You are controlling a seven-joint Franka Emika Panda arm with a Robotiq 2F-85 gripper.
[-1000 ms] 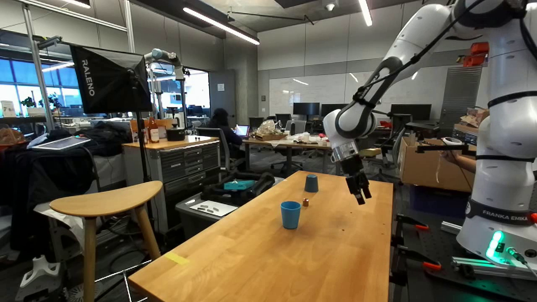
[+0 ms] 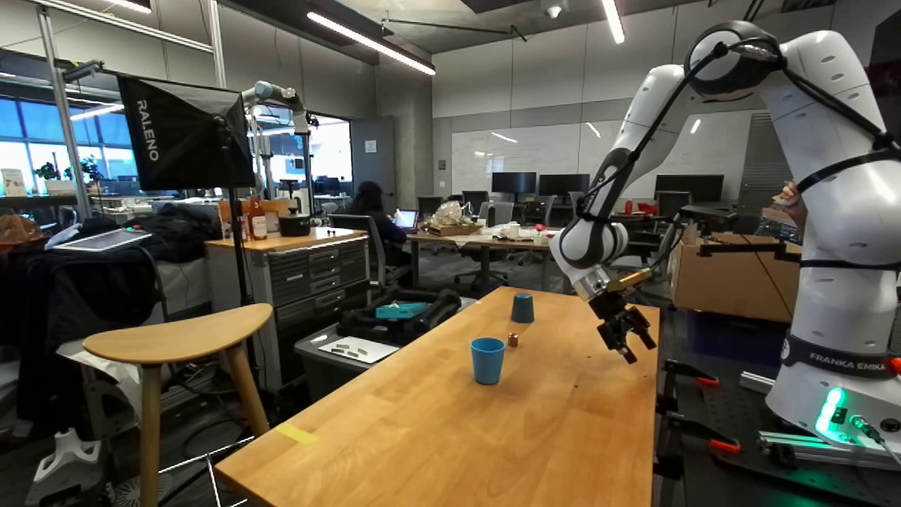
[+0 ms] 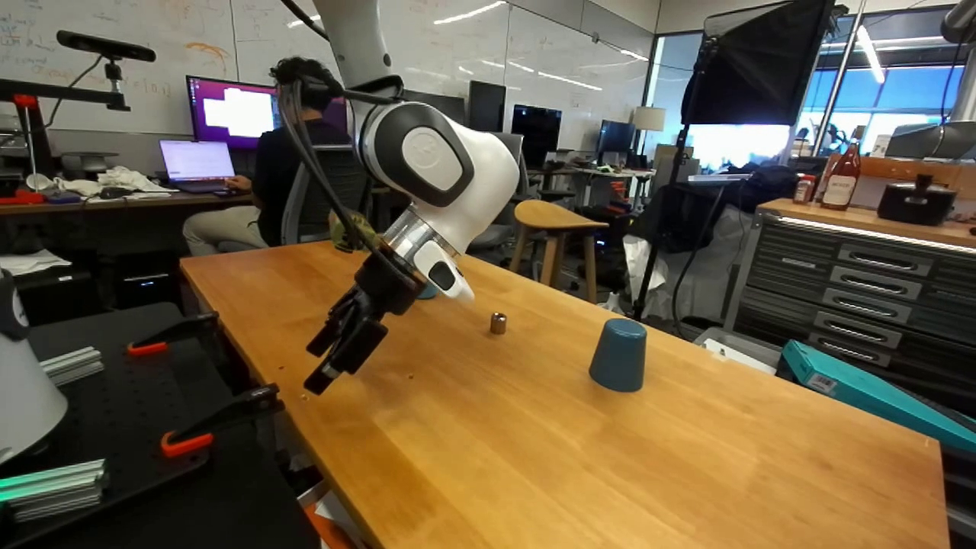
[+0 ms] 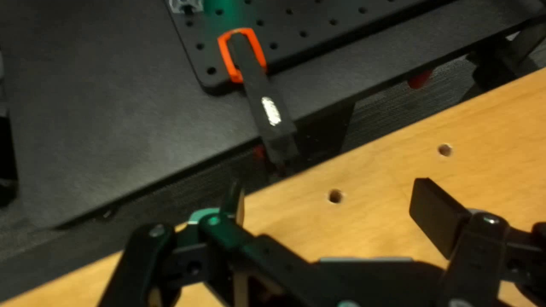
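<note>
My gripper (image 2: 642, 351) hangs over the robot-side edge of the wooden table, tilted. In the wrist view its two fingers (image 4: 440, 217) stand wide apart, with only bare tabletop between them. Toward the table's far long side stands an upright light-blue cup (image 2: 487, 362). A small brown metallic cylinder (image 3: 498, 323) sits beyond that cup, well away from the gripper. The darker blue cup (image 3: 619, 355) rests upside down, wide rim on the table. In exterior view 2 the arm hides most of the light-blue cup.
Orange-and-black clamps (image 3: 187, 444) lie along the black base table, across a narrow gap from the wooden table (image 3: 512, 439). A stool (image 2: 181, 334) and a tub with a teal box (image 2: 401, 310) stand past the far edge. Much of the tabletop is clear.
My gripper has moved right and slightly lower in exterior view 1, toward the robot-side table edge, and turned. The arm is folded closer to its base. Cups and cylinder stay put.
</note>
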